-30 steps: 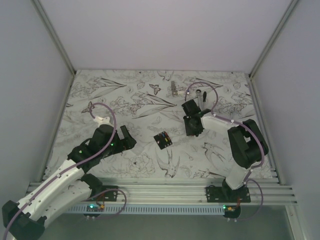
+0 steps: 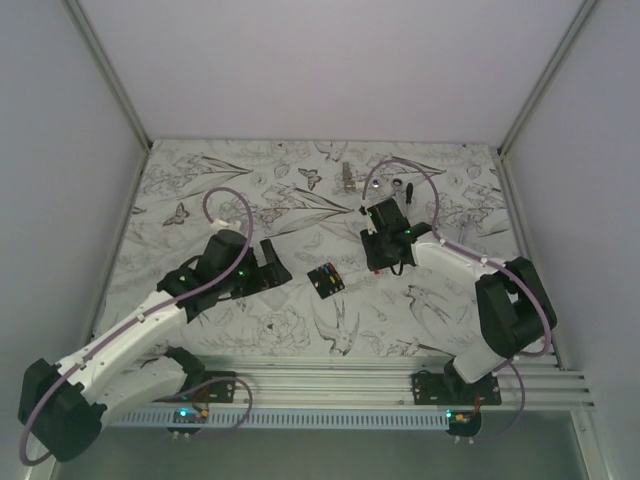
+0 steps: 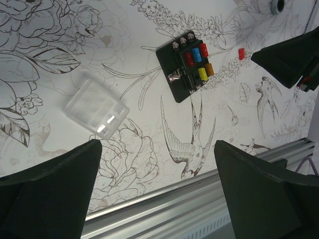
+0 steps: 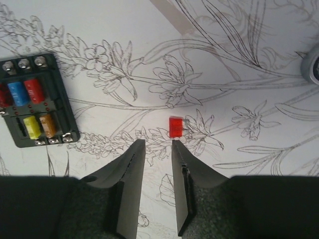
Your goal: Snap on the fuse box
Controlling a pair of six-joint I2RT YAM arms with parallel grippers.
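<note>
The black fuse box lies on the patterned table at the centre, holding red, blue, yellow and orange fuses. A loose red fuse lies to its right. My right gripper is above and just short of that red fuse in its wrist view, fingertips part open with nothing between them. My left gripper stands wide open over the table left of the fuse box, above a clear plastic tray.
A grey ring lies to the right. More small tools are at the back behind the right arm. A metal rail runs along the front edge.
My left arm has moved rightward and a little up in the top view. My right gripper has shifted slightly, leaving the red fuse more visible from above.
</note>
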